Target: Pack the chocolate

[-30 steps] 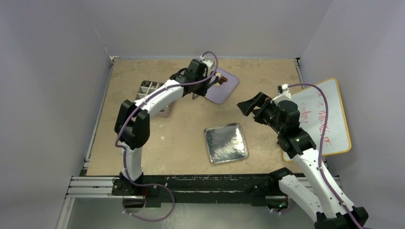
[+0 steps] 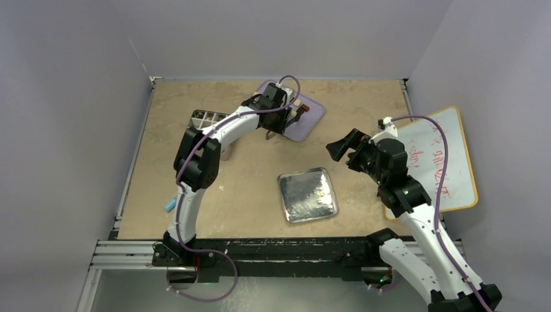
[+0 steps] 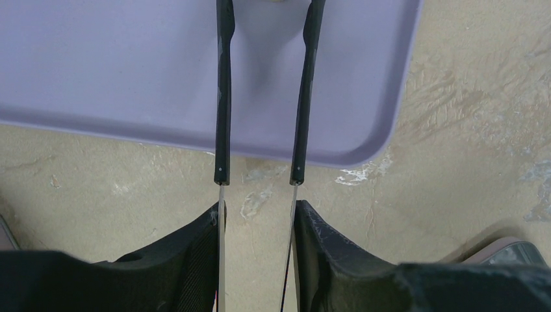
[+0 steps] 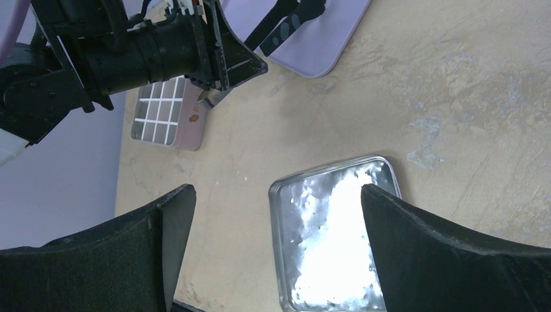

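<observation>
My left gripper hangs over the purple tray (image 2: pixel 305 130), its two long dark fingers apart, with a small pale item partly visible at the top edge between them in the left wrist view. In the top view a small brown piece (image 2: pixel 303 108), perhaps chocolate, shows on that tray by the fingers. The pink compartment box (image 4: pixel 190 130) stands left of the tray, partly behind my left arm. My right gripper (image 2: pixel 344 144) is open above the table, right of the tray, with nothing seen between its fingers.
A metal tray (image 2: pixel 307 195) lies at the front middle. A whiteboard with red writing (image 2: pixel 455 162) is at the right. A small blue item (image 2: pixel 170 204) lies at the front left. The table between the trays is clear.
My left arm has shifted to the right over the purple tray over the last second. The right arm is almost unchanged.
</observation>
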